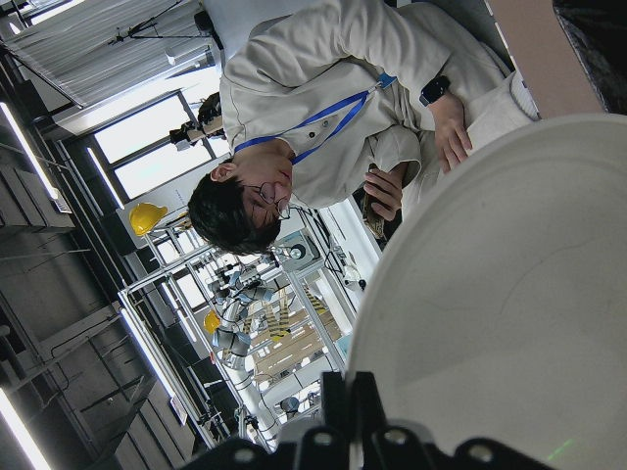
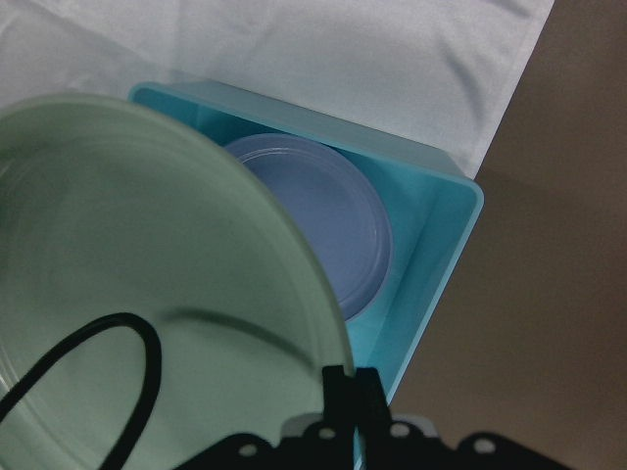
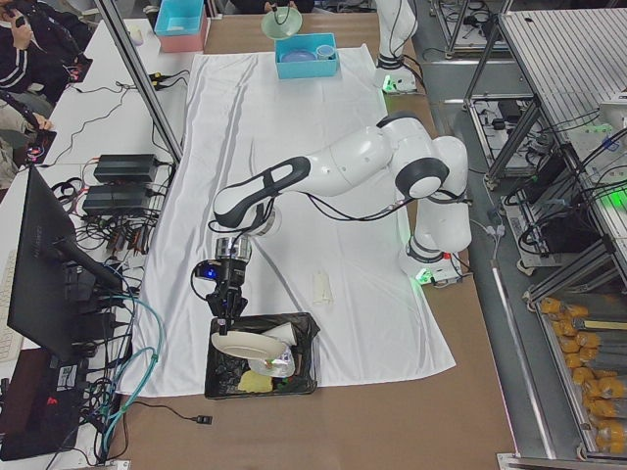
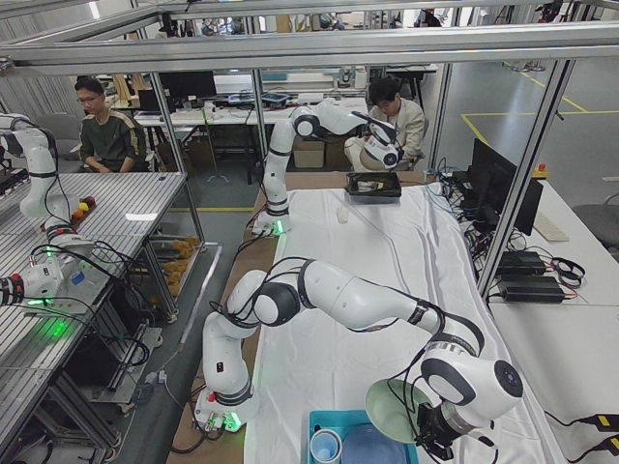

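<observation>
A cream plate (image 3: 250, 345) (image 1: 490, 284) is tilted over the black bin (image 3: 225, 377), with my left gripper (image 3: 227, 321) shut on its rim. The bin also holds a yellow item (image 3: 255, 382), a crumpled silvery item and a white item. At the other end of the table, my right gripper is shut on the rim of a green plate (image 4: 387, 406) (image 2: 167, 245), which hangs partly over the blue tray (image 4: 314, 425) (image 2: 436, 235). In that tray lie a blue plate (image 2: 323, 215) and a cup (image 4: 325, 447).
The white cloth (image 3: 333, 117) between bin and tray is largely clear, apart from a small pale item (image 3: 321, 287). A monitor (image 3: 49, 264) and cables line the left edge in the camera left view. A seated person (image 1: 323, 108) is behind the bin.
</observation>
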